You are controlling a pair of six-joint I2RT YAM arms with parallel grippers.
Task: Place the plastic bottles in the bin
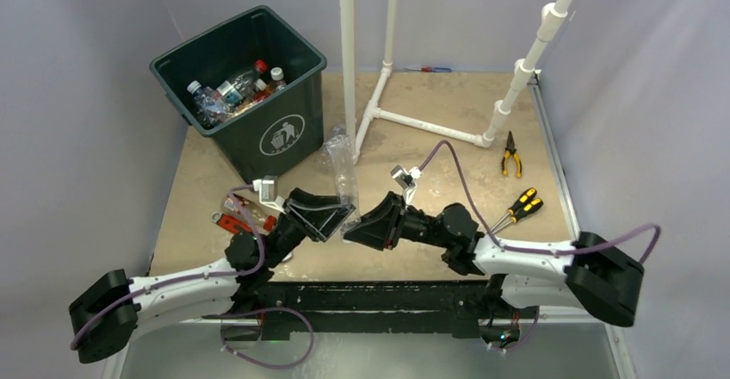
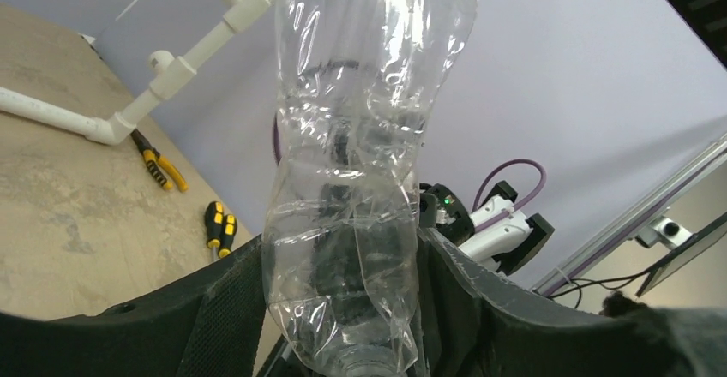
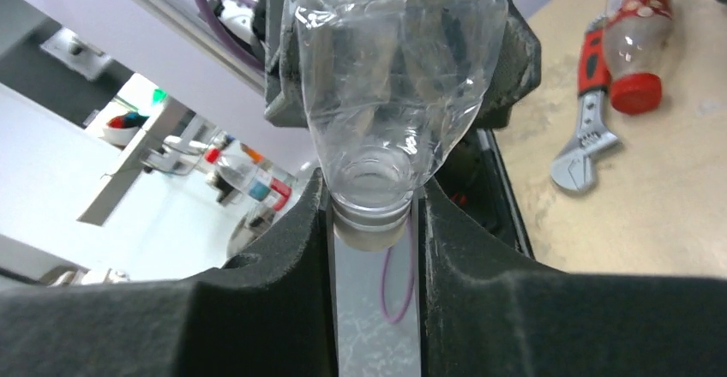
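A crumpled clear plastic bottle (image 2: 343,206) is held up at the middle, between my two grippers. My left gripper (image 1: 349,211) has its fingers either side of the bottle's body; whether they grip it I cannot tell. My right gripper has its fingertips at the bottle's neck, apparently touching it; how firmly is unclear. A cola bottle (image 3: 636,51) lies beside an adjustable wrench (image 3: 583,137) at the left of the table. The green bin (image 1: 258,146) at the back left holds several bottles.
White pipes (image 1: 430,127) stand at the back middle and right. Pliers (image 1: 511,155) and screwdrivers (image 1: 521,207) lie on the right. A small screwdriver (image 1: 429,69) lies at the back. The table's middle right has pliers and screwdrivers on it.
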